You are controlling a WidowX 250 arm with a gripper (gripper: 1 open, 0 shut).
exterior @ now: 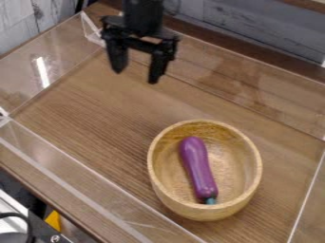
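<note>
My gripper [139,59] hangs over the back of the wooden table, left of centre, blurred, with its two dark fingers set wide apart and open. No object shows between them. At the front right, well away from the gripper, a round beige bowl [237,173] holds a long purple eggplant-like object [197,166] with a teal tip.
The wooden table [89,123] is clear in the middle and on the left. Its walled edges [26,33] run along the back and left. Dark cables [18,228] show at the lower left corner.
</note>
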